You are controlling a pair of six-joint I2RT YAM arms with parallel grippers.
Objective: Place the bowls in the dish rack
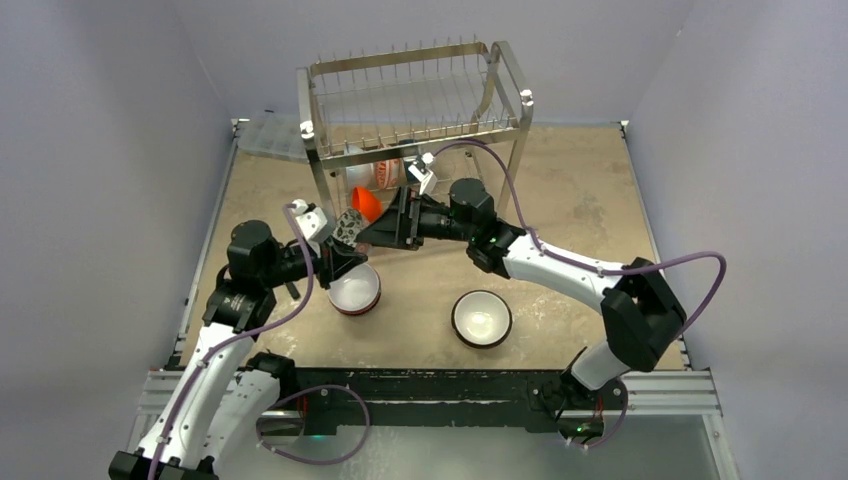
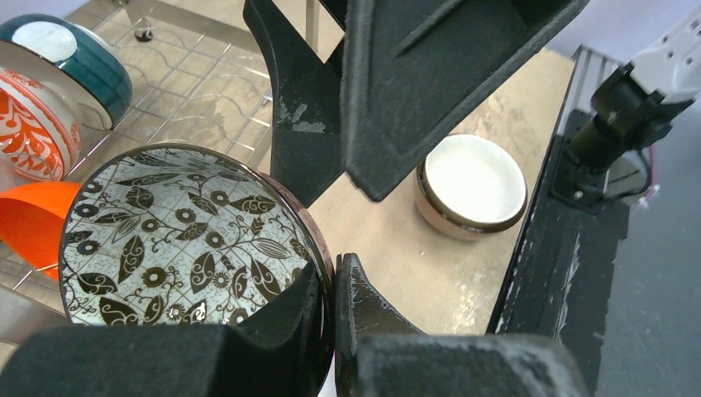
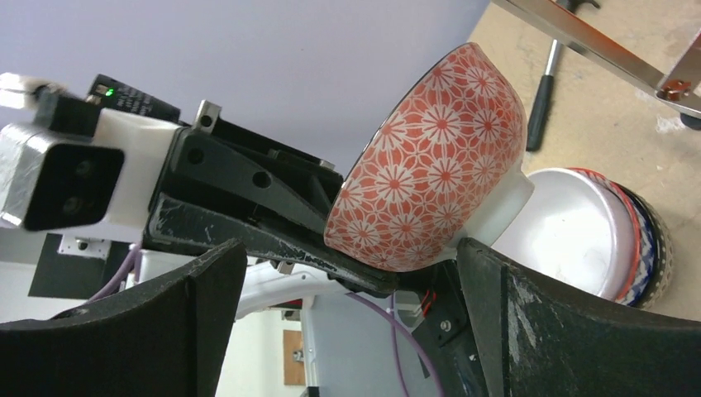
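Note:
A bowl (image 1: 349, 225) with red outside (image 3: 426, 165) and leaf-patterned inside (image 2: 186, 236) is held upright on its side by my left gripper, shut on its rim. My open right gripper is just beside it, fingers either side of the bowl in the right wrist view. Orange (image 1: 366, 203), red-patterned (image 2: 33, 124) and teal (image 2: 91, 74) bowls rest in the lower level of the rack (image 1: 333, 68). Below the grippers is a bowl stack (image 3: 558, 236); another pale bowl stack (image 2: 471, 178) stands at the front right.
The rack's metal frame (image 3: 595, 45) is close behind the grippers. A hammer-like tool (image 3: 541, 107) lies on the left of the table. The right side of the table is mostly clear.

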